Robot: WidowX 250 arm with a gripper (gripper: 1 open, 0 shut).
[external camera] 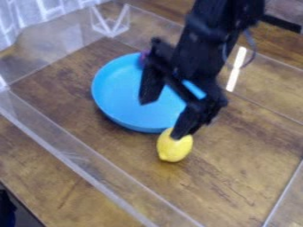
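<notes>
My gripper [178, 105], dark and open, hangs over the right part of the blue plate [116, 97], its fingers blurred. A yellow lemon [174, 148] lies on the wooden surface just below the plate's front edge, beneath the fingers, with nothing visible holding it. A small bit of a purple object [143, 58] shows at the back of the plate; the rest is hidden behind the arm.
Clear plastic walls [83, 177] run along the left and front of the wooden surface [249, 151]. A clear bracket [110, 19] stands at the back left. The right side of the surface is free.
</notes>
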